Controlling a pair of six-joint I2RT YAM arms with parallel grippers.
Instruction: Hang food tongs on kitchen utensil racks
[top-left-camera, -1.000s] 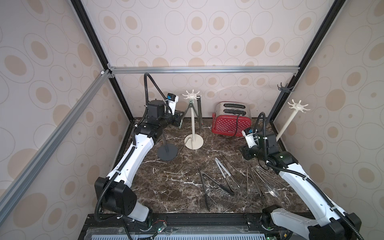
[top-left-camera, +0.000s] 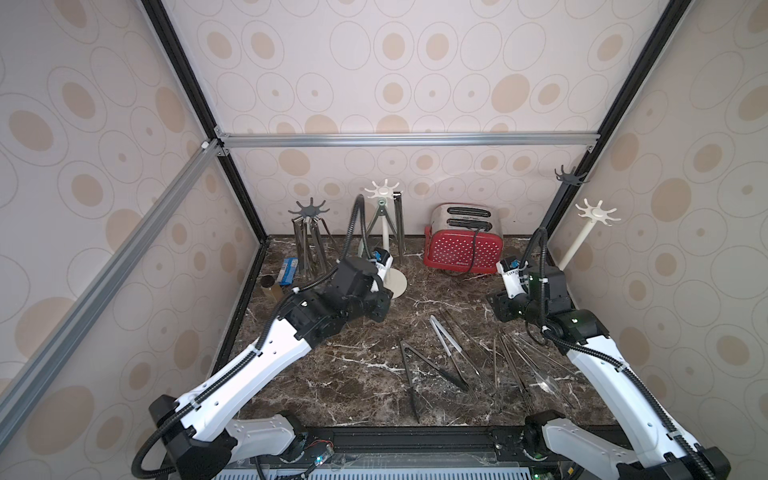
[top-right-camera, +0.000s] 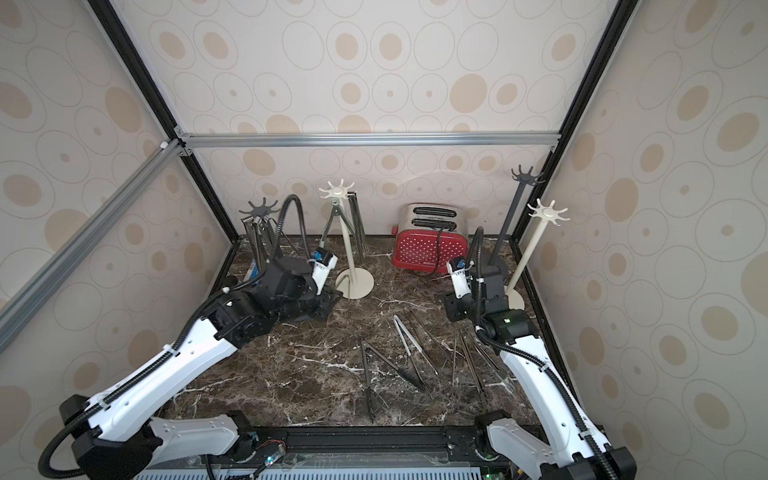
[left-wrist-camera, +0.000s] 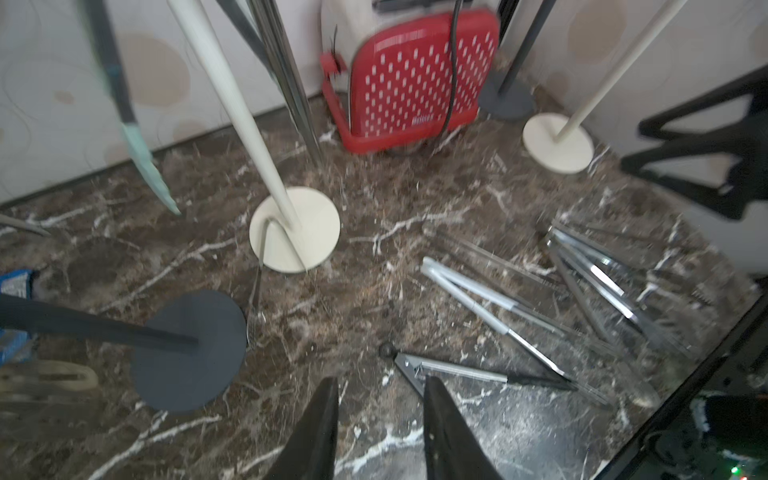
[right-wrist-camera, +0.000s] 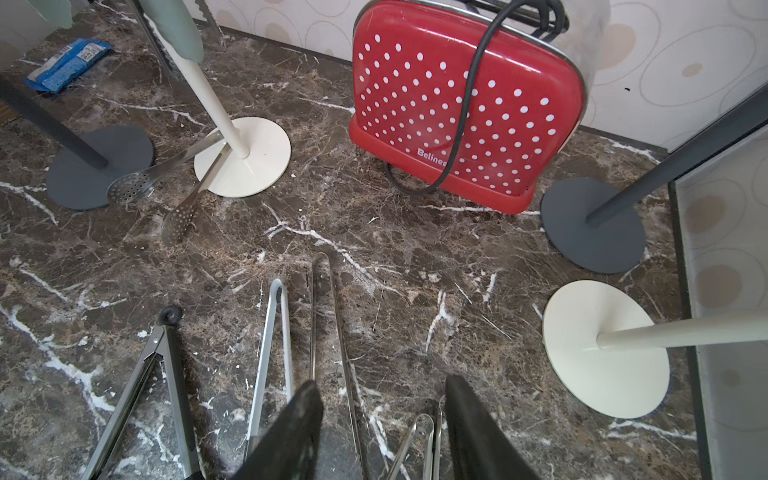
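Note:
Several tongs lie on the dark marble counter, among them black-handled tongs (top-left-camera: 448, 376) and pale tongs (top-left-camera: 438, 331). Utensils hang from the middle white rack (top-left-camera: 382, 190) and the left dark rack (top-left-camera: 309, 210). My left gripper is over the counter in front of these racks, fingers apart and empty, with the black-handled tongs below and beyond it in its wrist view. My right gripper is above the tongs at the counter's right, open with nothing visible between its blurred fingers.
A red toaster (top-left-camera: 460, 253) stands at the back. A white rack (top-left-camera: 576, 244) and a taller dark rack (top-right-camera: 512, 208) stand at the right. A blue packet (right-wrist-camera: 65, 65) lies at the back left.
My left arm has swung down and right, away from the upper part of the left racks, toward the counter. The right arm has shifted slightly rightward.

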